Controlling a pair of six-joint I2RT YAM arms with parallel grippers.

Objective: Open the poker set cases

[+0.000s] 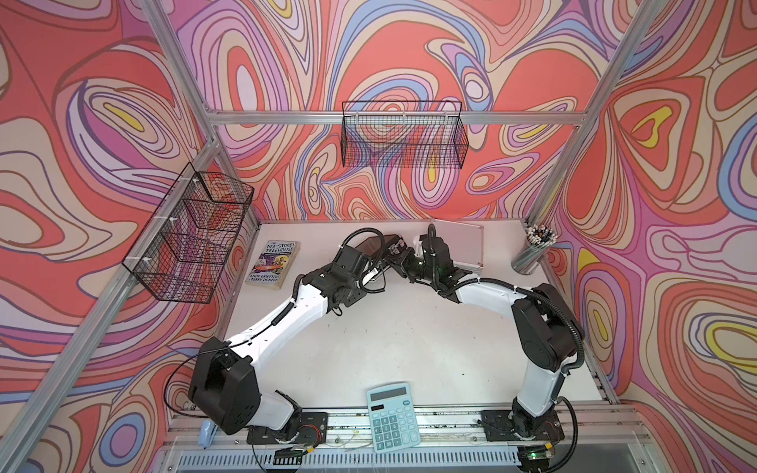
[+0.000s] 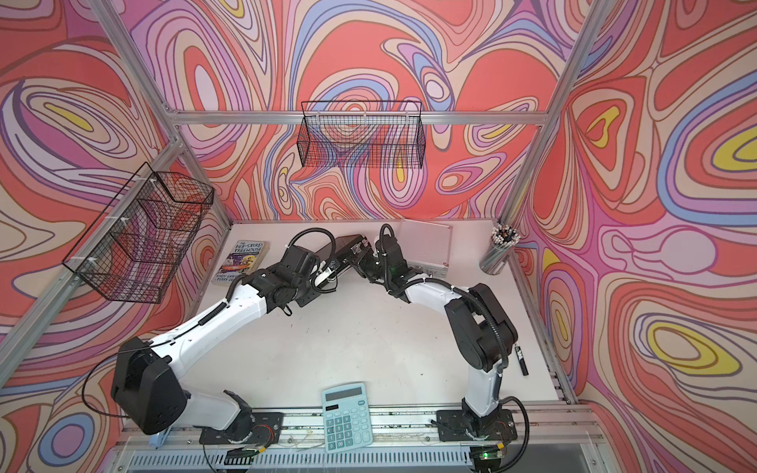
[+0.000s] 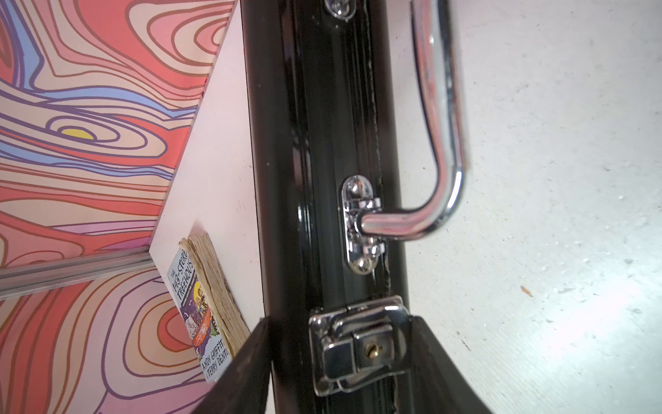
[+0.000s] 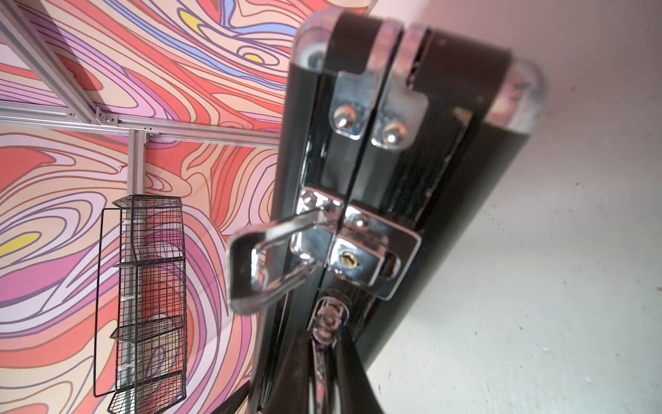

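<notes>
The black poker case (image 4: 372, 165) stands on the table with its seam and metal hardware facing up. In the right wrist view, the hasp (image 4: 276, 262) of one latch is swung up, away from its lock plate (image 4: 375, 252). My right gripper is shut beside that latch, its fingertips at the handle mount (image 4: 329, 314); whether the handle bar lies between or behind them is unclear. At the other end, the second latch (image 3: 360, 345) lies flat and fastened. My left gripper is part open, one finger on each side of this latch. The handle (image 3: 448, 138) sticks out sideways.
A book (image 1: 273, 264) lies at the left. Behind the right arm is a pale flat box (image 1: 465, 240), with a pot of sticks (image 1: 534, 248) farther right. A calculator (image 1: 392, 416) sits at the front; the middle of the table is clear.
</notes>
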